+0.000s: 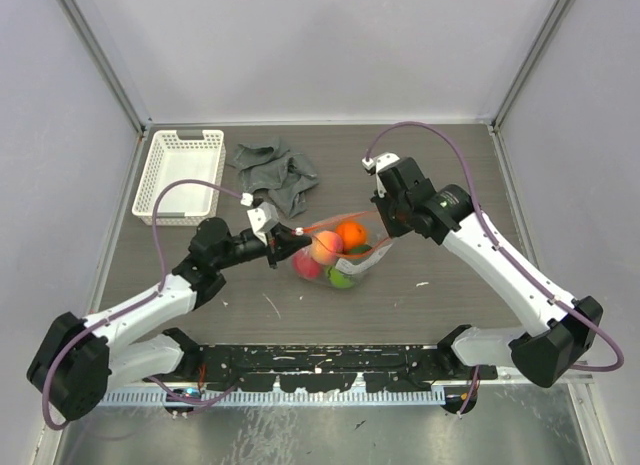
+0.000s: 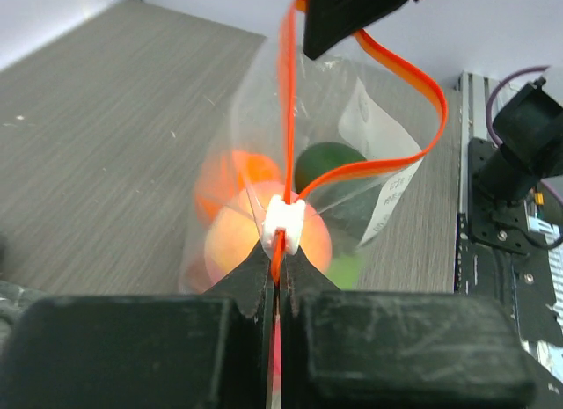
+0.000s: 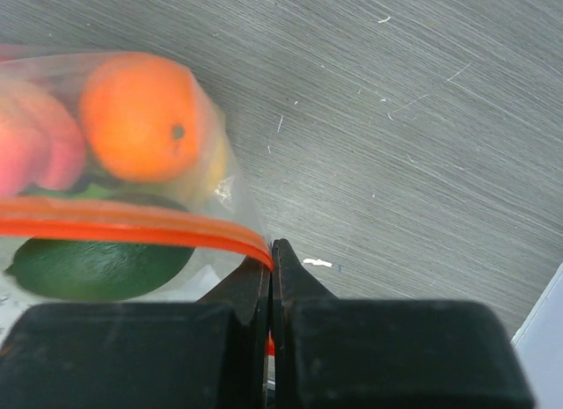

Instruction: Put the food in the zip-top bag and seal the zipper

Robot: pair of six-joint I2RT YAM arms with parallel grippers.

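A clear zip top bag with an orange zipper stretches between my two grippers, its mouth parted. Inside lie an orange, a peach, a dark green avocado, a red fruit and a light green one. My left gripper is shut on the orange strip at one zipper end, directly against the white slider. At the opposite end of the mouth, my right gripper pinches the bag's edge and zipper.
An empty white basket stands at the back left, with a crumpled grey cloth beside it. Bare table lies right of the bag and in front of it.
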